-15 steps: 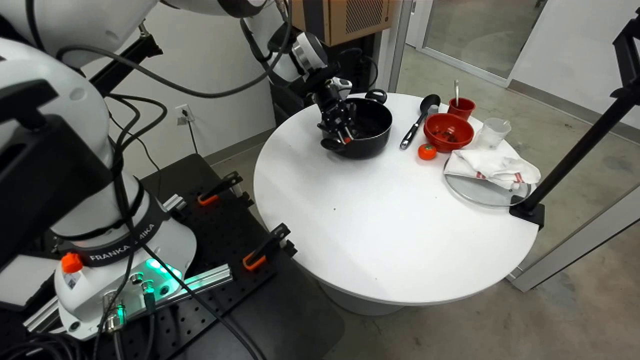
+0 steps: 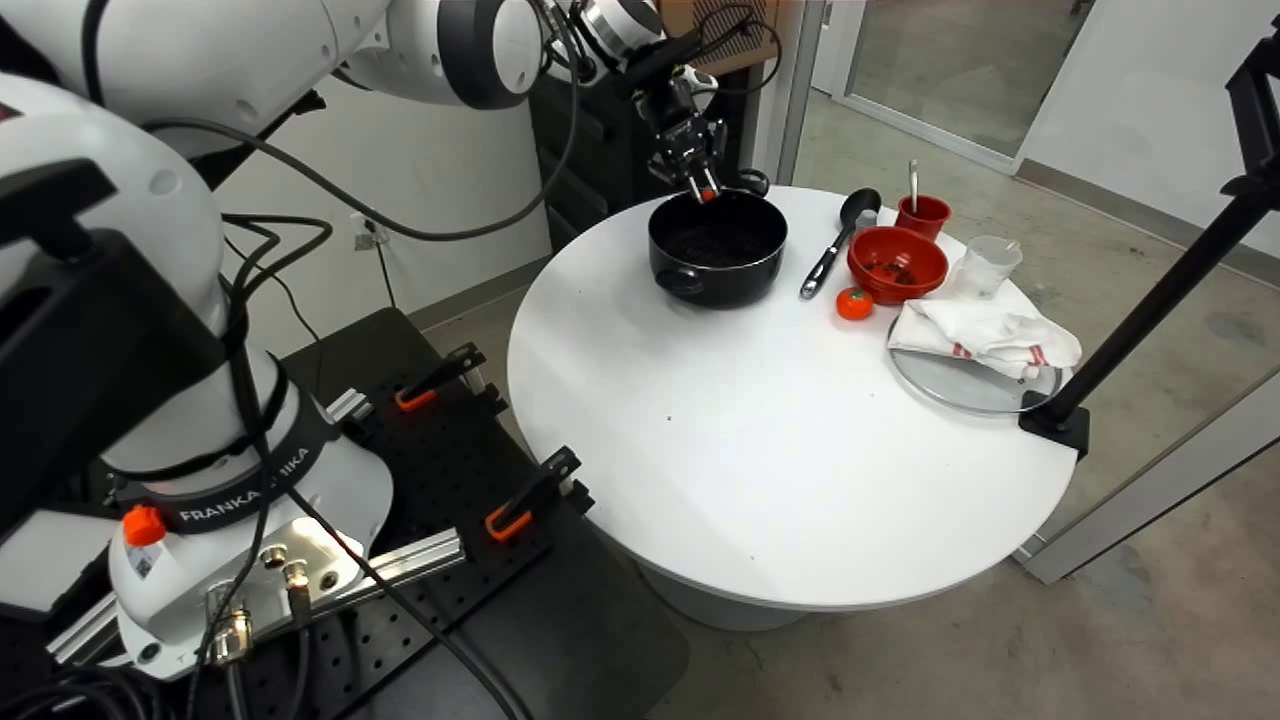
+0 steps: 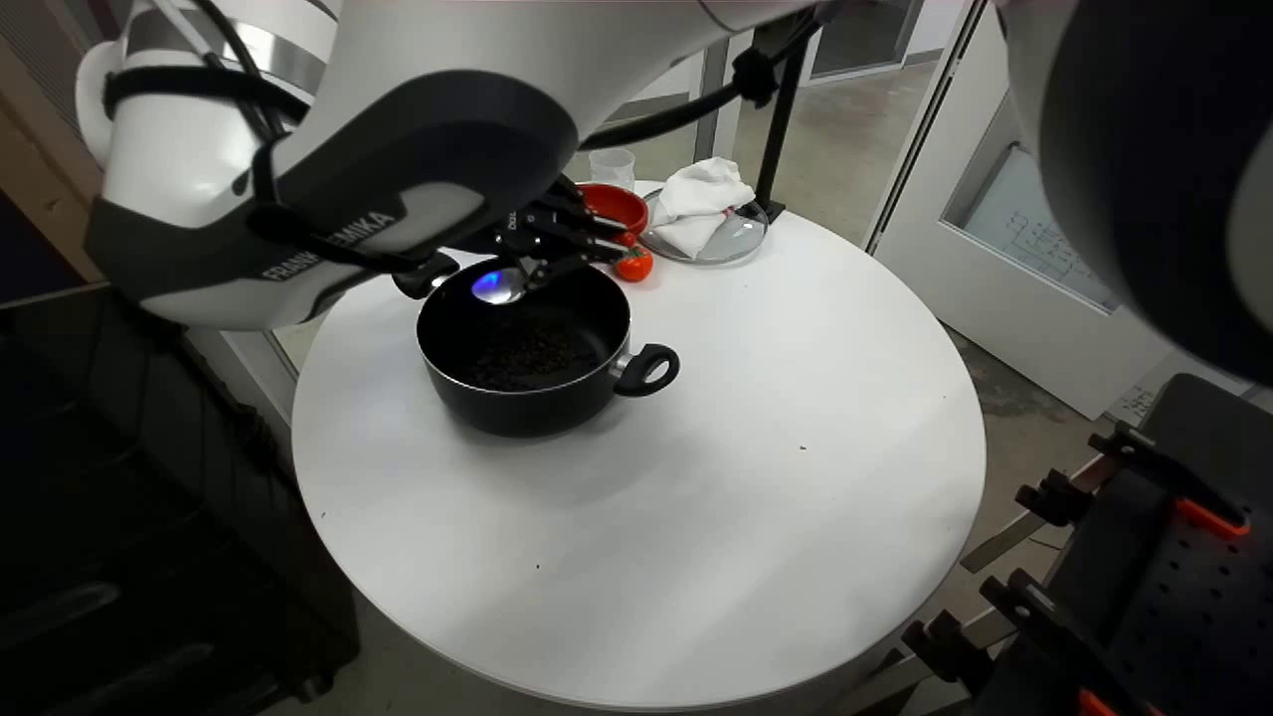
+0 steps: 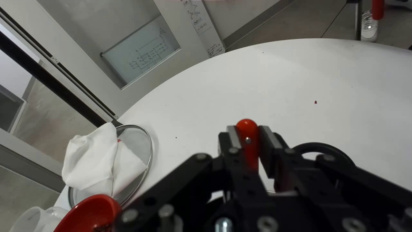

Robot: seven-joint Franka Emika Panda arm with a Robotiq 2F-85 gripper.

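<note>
My gripper is shut on a narrow red object (image 4: 250,145) with a rounded end and a small shiny spot. The fingers hide most of it, so I cannot tell what it is. In exterior view 1 the gripper (image 2: 705,196) appears at the back rim of a black pot (image 2: 717,283), with red showing at the fingertips. Exterior view 2 has the gripper over the far side of the pot (image 3: 525,410), fingers pointing right. Dark bits cover the pot's floor. One black pot handle (image 4: 328,147) shows at lower right in the wrist view.
Right of the pot lie a black ladle (image 2: 828,258), a tomato (image 2: 854,304), a red bowl (image 2: 897,274) and a red cup (image 2: 924,218). A clear cup (image 2: 988,264) and a white cloth (image 2: 978,330) on a glass lid (image 2: 960,386) stand beyond. The table's front is clear.
My gripper has moved from the pot's near side, by its handle, to the back rim. Red shows at its fingertips in both frames. The pot has shifted slightly.
</note>
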